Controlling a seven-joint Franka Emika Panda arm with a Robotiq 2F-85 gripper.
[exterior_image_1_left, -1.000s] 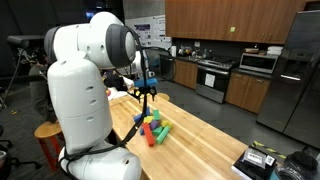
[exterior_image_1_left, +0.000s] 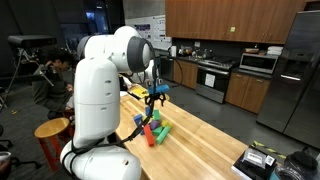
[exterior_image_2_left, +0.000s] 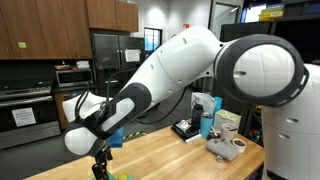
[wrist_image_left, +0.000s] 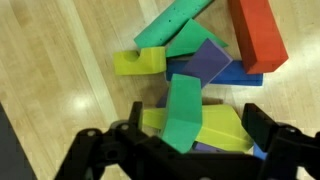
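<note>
In the wrist view my gripper is open above a heap of coloured blocks. A long green block (wrist_image_left: 183, 108) lies in the gap between the fingers, with clear space on both sides. Partly under it is a yellow block (wrist_image_left: 222, 128), close to the right finger. A purple block (wrist_image_left: 207, 62) and a blue block (wrist_image_left: 235, 74) lie just beyond, beside a red block (wrist_image_left: 258, 35). Exterior view 1 has the gripper (exterior_image_1_left: 158, 95) over the pile on the table; its fingertips are too small there to judge height.
Farther from the fingers are a small yellow notched block (wrist_image_left: 140, 61) and a dark green cylinder-like block (wrist_image_left: 172, 22). The wooden table (exterior_image_1_left: 205, 145) is bare to the right of the pile. A black boxy item (exterior_image_1_left: 255, 163) and dark canister stand at its near right corner.
My gripper has moved rightward in exterior view 1, to over the pile of blocks. The blocks appear to lie where they were.
</note>
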